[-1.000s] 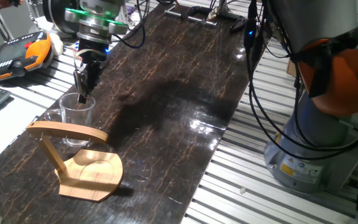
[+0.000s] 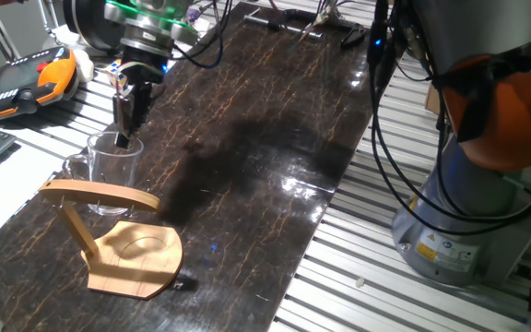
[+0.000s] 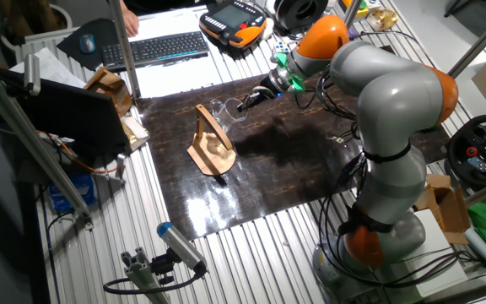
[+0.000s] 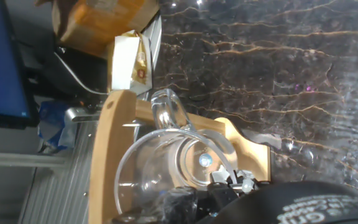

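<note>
A clear glass mug is behind the wooden stand in exterior view 1, its handle toward the left. My gripper reaches down to the mug's rim and appears shut on it, one finger inside the glass. The wrist view looks into the mug, with the dark fingers at its rim along the bottom; the exact contact is partly hidden. The wooden stand has a flat base with a round groove and a raised arm that overlaps the mug from this camera.
A keyboard and an orange-black teach pendant lie beyond the table's far edge. Open cardboard boxes stand past its left end. The dark marbled tabletop is clear to the right of the stand.
My gripper has shifted slightly upward, and the mug's rim and base also appear a little higher. The wooden stand has stayed where it was.
</note>
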